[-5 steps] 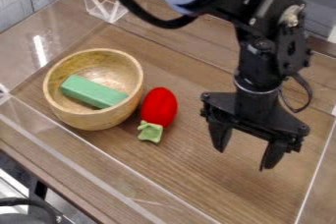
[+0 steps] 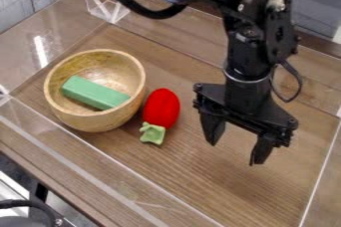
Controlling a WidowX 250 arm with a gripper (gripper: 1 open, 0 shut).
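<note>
My black gripper (image 2: 240, 123) hangs over the wooden table right of centre, its fingers spread open with nothing between them. To its left, apart from it, lies a red object with a light green end (image 2: 163, 109). At the left a wooden bowl (image 2: 130, 71) holds a green block (image 2: 94, 93).
The table (image 2: 186, 181) is bare in front of and to the right of the gripper and toward the back. A black cable or part sits at the bottom left corner. A small white item lies at the back left.
The gripper has shifted slightly left and back compared with a second ago. The bowl, green block and red object have not moved.
</note>
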